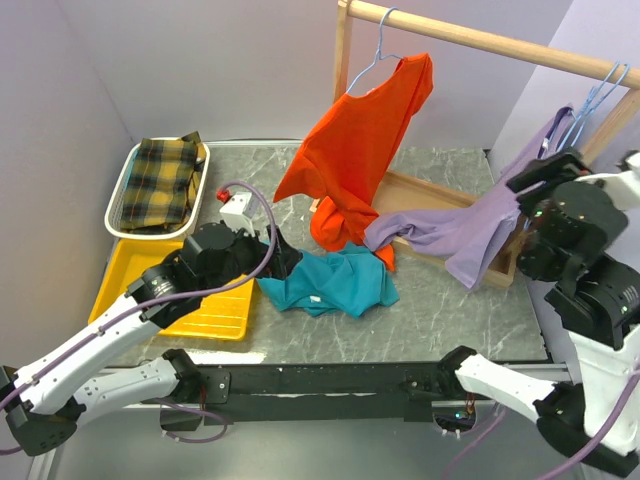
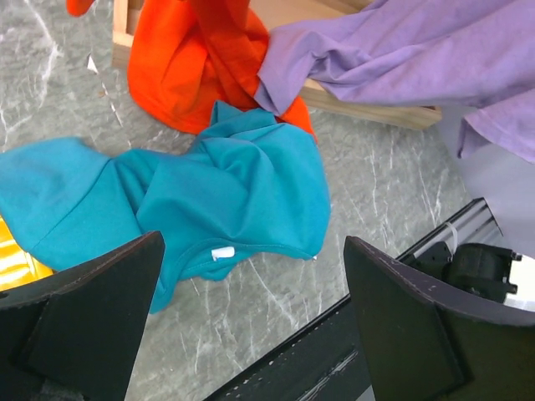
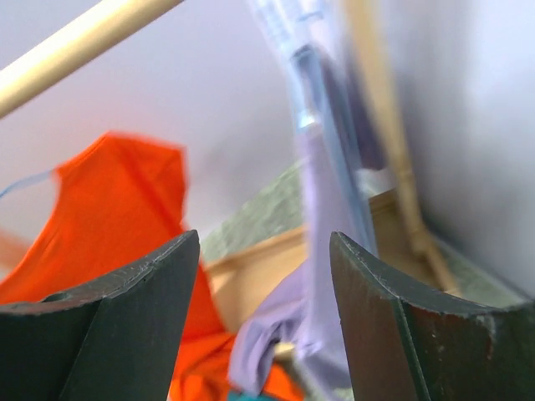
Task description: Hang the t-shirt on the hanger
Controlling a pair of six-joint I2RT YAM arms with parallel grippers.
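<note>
An orange T-shirt (image 1: 355,150) hangs on a blue hanger (image 1: 380,40), its lower part bunched below. A purple shirt (image 1: 460,230) hangs beside blue hangers (image 1: 600,95) at the right. A teal T-shirt (image 1: 325,280) lies crumpled on the counter (image 1: 450,330). My left gripper is open above the teal shirt, nothing between its fingers. My right gripper is open and raised at the rail's right end, facing the purple shirt and hangers, which are blurred in the right wrist view.
A wooden rail (image 1: 480,40) spans the upper right over a wooden box (image 1: 420,190). A yellow tray (image 1: 205,320) and a white basket (image 1: 120,215) with plaid cloth stand at the left.
</note>
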